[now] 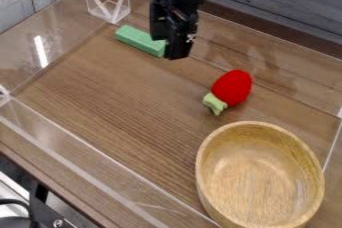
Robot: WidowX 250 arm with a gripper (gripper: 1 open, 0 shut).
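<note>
My dark gripper (174,34) hangs over the upper middle of the wooden table, just beside a green block (142,40), partly in front of its right end. It is open. A red object (233,87), shaped like a strawberry or pepper, lies to the right, with a small pale green piece (214,102) at its lower left.
A round wooden bowl (259,176) takes up the lower right. A clear plastic item (110,4) stands at the upper left, and black cables lie at the bottom left corner. The left and middle of the table (114,112) are otherwise free.
</note>
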